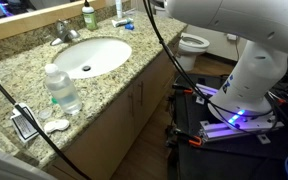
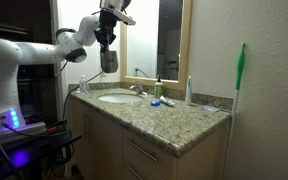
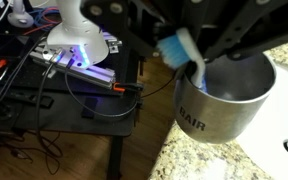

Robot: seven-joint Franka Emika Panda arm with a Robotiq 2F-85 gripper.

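Observation:
A grey metal cup (image 3: 219, 105) with dark lettering fills the right of the wrist view. Its rim lies up against the dark fingers of my gripper (image 2: 106, 44), which is shut on it. In exterior view 2 the same cup (image 2: 109, 62) hangs roughly upright, high in the air on the left side of the counter. A brush with pale blue bristles (image 3: 174, 48) leans out over the cup's rim in the wrist view. The exact contact at the rim is hard to make out. Exterior view 1 does not show the gripper or cup.
The speckled counter (image 1: 109, 82) surrounds a white sink (image 1: 94, 57). A clear bottle (image 1: 62, 90) stands near its left end; a green soap bottle (image 1: 89, 15) is behind the sink. Small blue items (image 2: 156, 102) lie right of the sink, near a white tube (image 2: 189, 91).

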